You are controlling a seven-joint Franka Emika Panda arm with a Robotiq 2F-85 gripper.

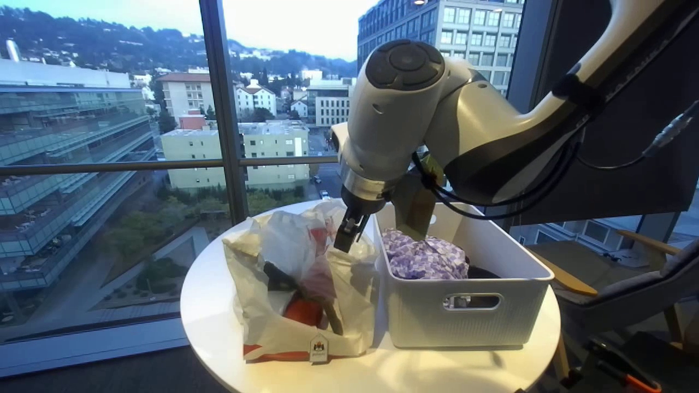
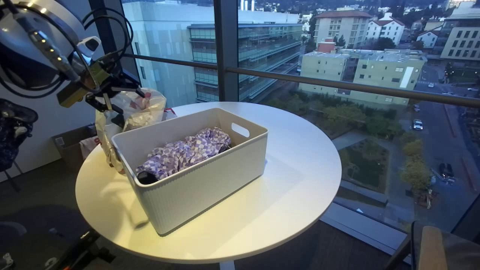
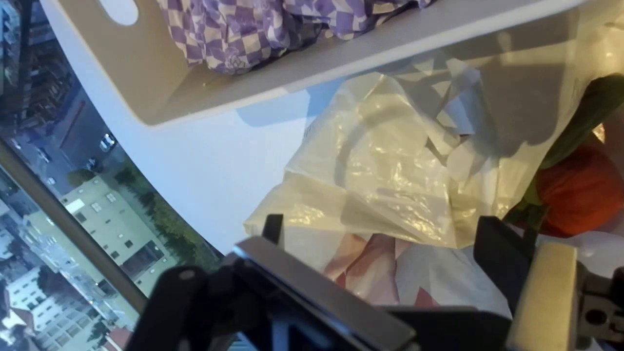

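Observation:
My gripper hangs over the rear right part of a cream plastic bag, its fingers spread. In the wrist view the gripper has its two fingers wide apart, and a crumpled flap of the bag shows beyond them; nothing is gripped. Inside the bag lie a red-orange item and something dark green. Beside the bag stands a light grey bin. A purple-and-white checkered cloth lies bunched inside it, next to a dark item.
Both containers share a round white table, whose window side is bare. Window glass with a metal rail runs behind it. A chair stands off to the right in exterior view 1.

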